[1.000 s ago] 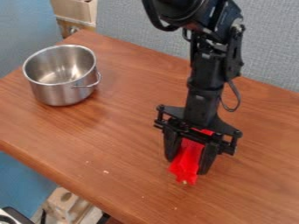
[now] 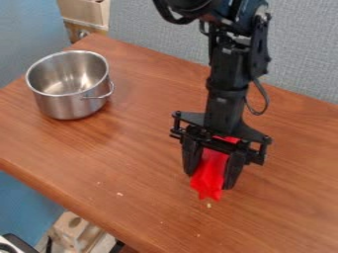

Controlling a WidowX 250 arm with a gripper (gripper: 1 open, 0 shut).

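Observation:
In the camera view my black gripper (image 2: pixel 211 170) is lowered over the right-middle of the wooden table, shut on a red object (image 2: pixel 211 176) held between its fingers. The red piece hangs down to just above or on the tabletop; whether it touches cannot be told, and its upper part is partly hidden by the gripper.
A steel pot (image 2: pixel 69 94) with a handle sits at the back left of the table (image 2: pixel 126 178). A grey panel stands behind the table. The table's left and middle are otherwise clear; wooden pieces lie off its lower-left edge.
My gripper and the red object have risen slightly and shifted a little to the left; the pot has not moved.

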